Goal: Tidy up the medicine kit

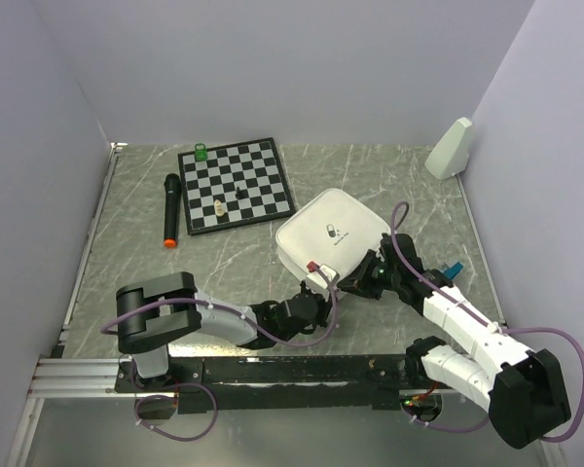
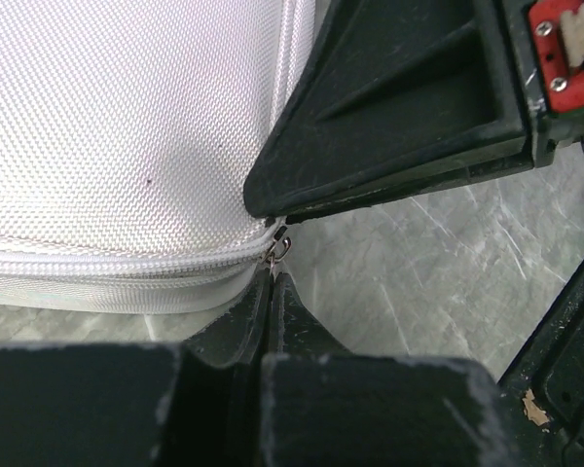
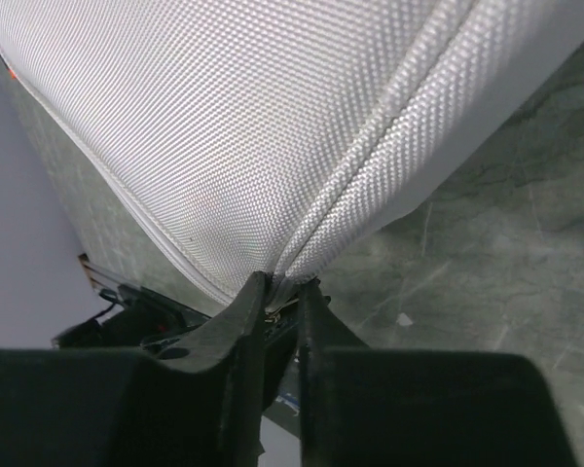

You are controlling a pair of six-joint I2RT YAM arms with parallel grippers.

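Note:
The white fabric medicine case (image 1: 326, 233) lies on the marble table in front of the chessboard. My left gripper is shut at the zipper pull (image 2: 280, 248) on the case's edge. My right gripper has its fingers at the near corner of the case, on the zipped seam, with fabric between them; whether they are fully closed on it is unclear. In the left wrist view the black body of the right gripper reaches over the case's corner, just above the zipper pull.
A chessboard (image 1: 204, 219) with small objects stands behind at left, beside a black microphone (image 1: 172, 204). A white device (image 1: 450, 146) is at back right, a blue item (image 1: 455, 269) at the right. The table left of the case is clear between the chessboard and the left arm.

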